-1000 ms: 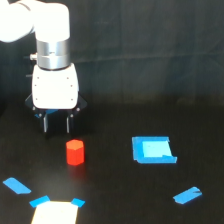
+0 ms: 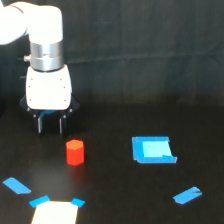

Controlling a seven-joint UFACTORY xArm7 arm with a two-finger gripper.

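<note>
A red block [image 2: 75,152] rests on the black table, left of the middle. Behind it and a little to its left hangs my white-bodied gripper [image 2: 51,125], its dark fingers pointing down. They stand apart with only dark background showing between them, and no contact with the block is visible. How high the fingertips are above the table is hard to judge.
On the right lies a pale square [image 2: 156,149] framed in blue tape. At the front left, a cream square [image 2: 54,213] runs out of view, with blue tape at its corners. Loose tape strips [image 2: 187,195] mark the right and left. The table between is otherwise clear.
My gripper has shifted a little to the left and slightly lower in the view. The red block and the marked squares are where they were.
</note>
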